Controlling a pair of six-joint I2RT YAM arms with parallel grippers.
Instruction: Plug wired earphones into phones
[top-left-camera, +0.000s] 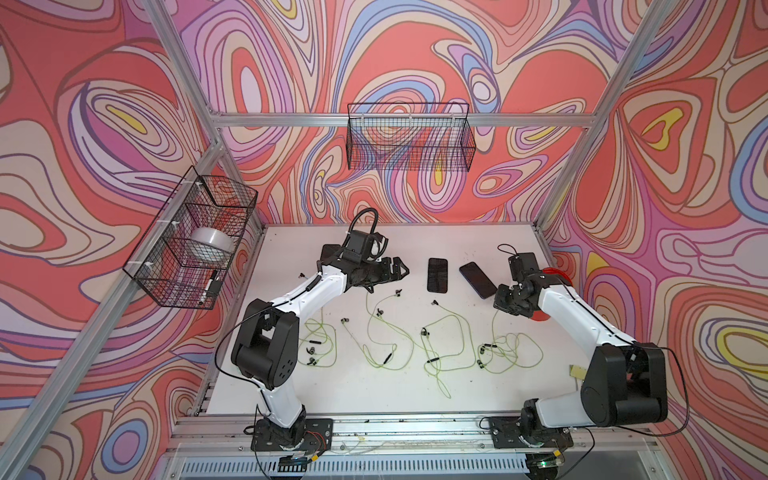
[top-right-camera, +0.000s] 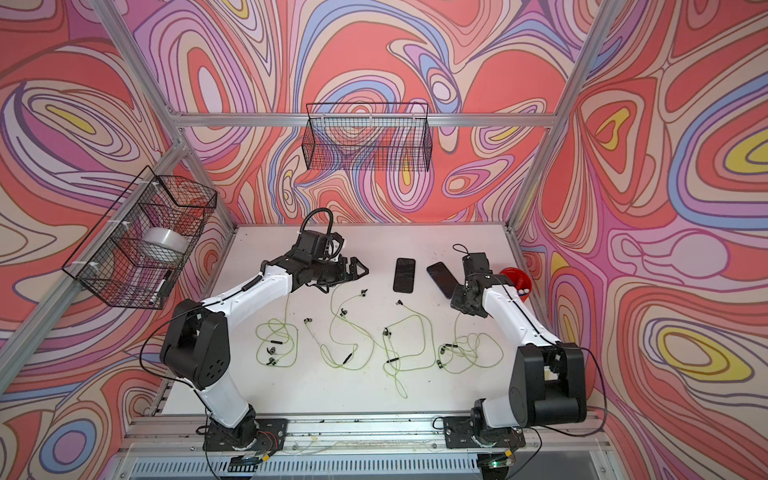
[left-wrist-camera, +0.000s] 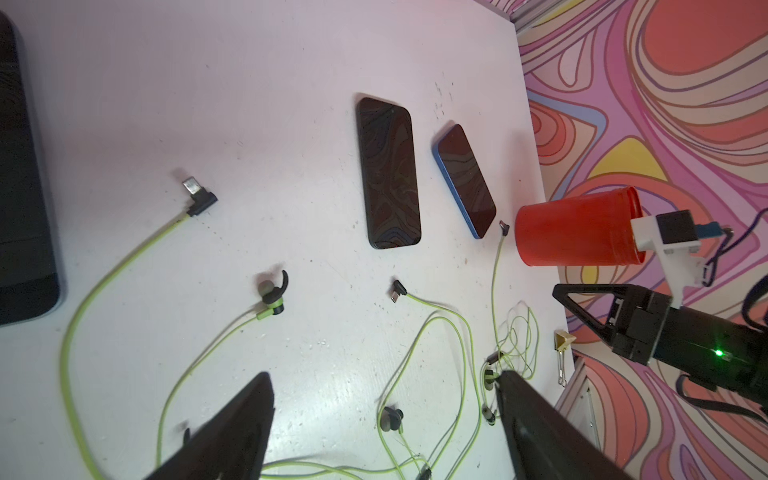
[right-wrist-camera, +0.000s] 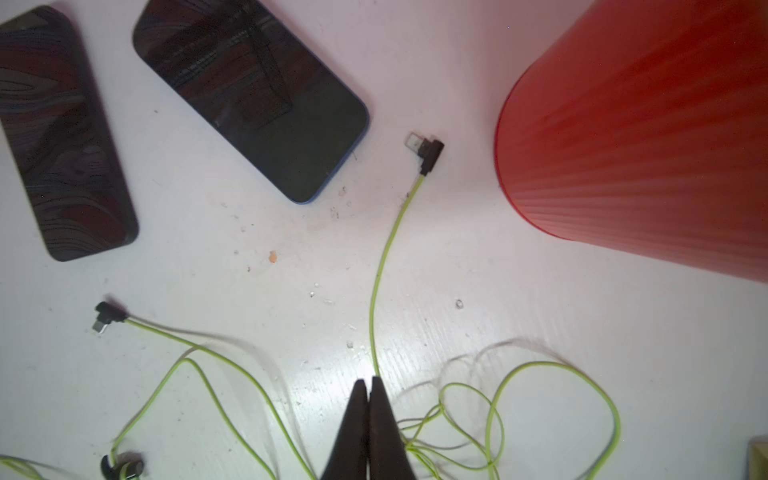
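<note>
Phones lie on the table: a black one (top-right-camera: 404, 274), a blue-edged one (right-wrist-camera: 250, 100) and a dark one (left-wrist-camera: 20, 184). Several green earphone cables are spread in front, with plugs (left-wrist-camera: 200, 200) (right-wrist-camera: 428, 153) lying loose, one between the blue phone and the red container. My left gripper hangs open above the left-middle of the table, nothing seen between its fingers. My right gripper is over the right cables, its fingertips together or nearly so, nothing visible between them.
The red container (left-wrist-camera: 576, 226) stands at the right edge. Wire baskets (top-left-camera: 410, 140) hang on the back and left frame. The rear of the table is mostly clear.
</note>
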